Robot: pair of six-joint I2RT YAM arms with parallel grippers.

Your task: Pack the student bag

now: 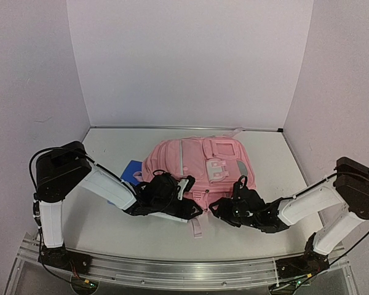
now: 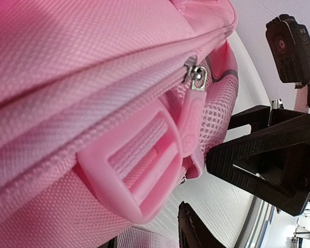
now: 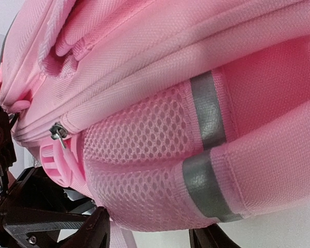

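A pink backpack (image 1: 197,163) lies on the table, its front pocket and grey patch facing up. At its near edge my left gripper (image 1: 195,212) is beside a hanging strap (image 1: 197,228). In the left wrist view, a pink plastic buckle (image 2: 137,163) and a zipper pull (image 2: 192,116) hang above the fingers, which stand apart. Just to the right, my right gripper (image 1: 216,209) is also open, close to the bag's near edge. The right wrist view shows a mesh side pocket (image 3: 139,134) and a grey-banded strap over its fingertips (image 3: 101,227).
A blue flat item (image 1: 131,171) shows at the bag's left, partly covered by the left arm. The white table (image 1: 258,246) is bare in front and on the right. The two grippers are very close together.
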